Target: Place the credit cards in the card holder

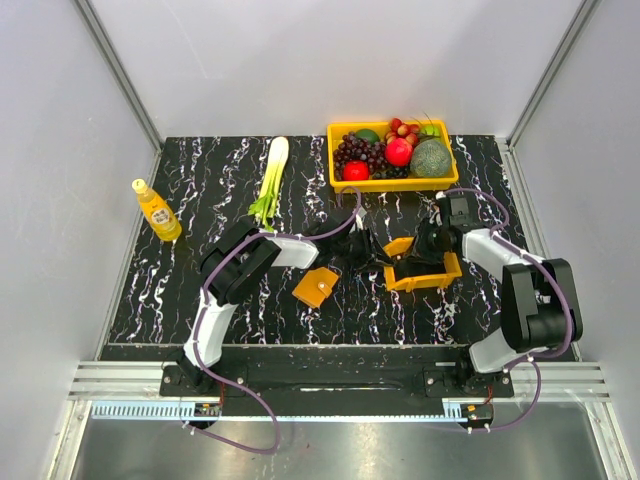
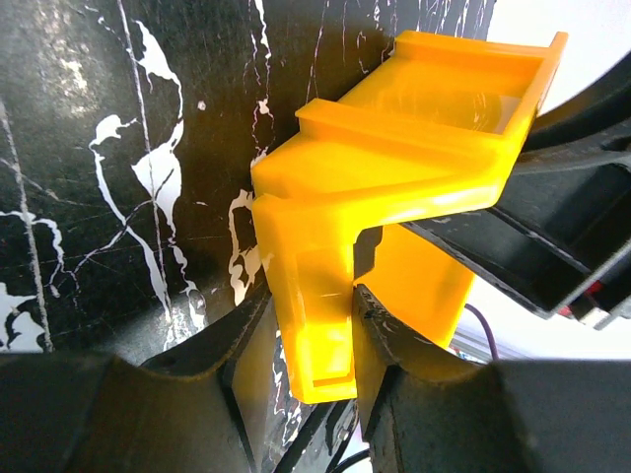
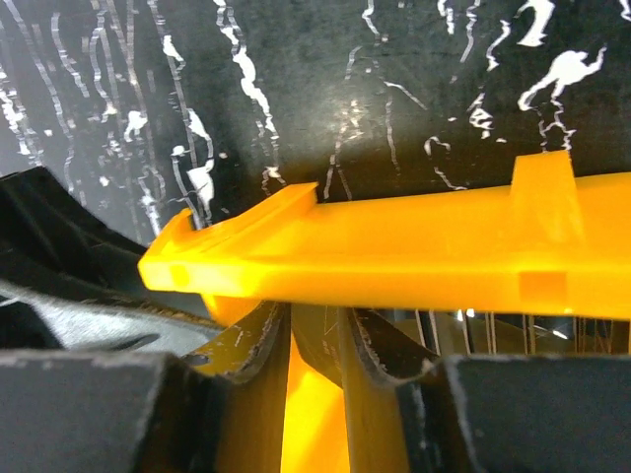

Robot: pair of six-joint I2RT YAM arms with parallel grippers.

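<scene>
An orange card holder (image 1: 298, 288) lies on the marble top, left of an orange box (image 1: 420, 280) with a dark interior. My left gripper is shut on that box's left end wall, seen close in the left wrist view. My right gripper is over the box at its far side, fingers part open, with the box's orange rim (image 3: 414, 236) just beyond them; whether anything is between them is unclear. I cannot make out any credit cards for certain.
A yellow basket (image 1: 335, 175) of fruit stands at the back. Celery (image 1: 271, 180) and a yellow bottle (image 1: 158, 212) are on the left. The front left of the top is clear.
</scene>
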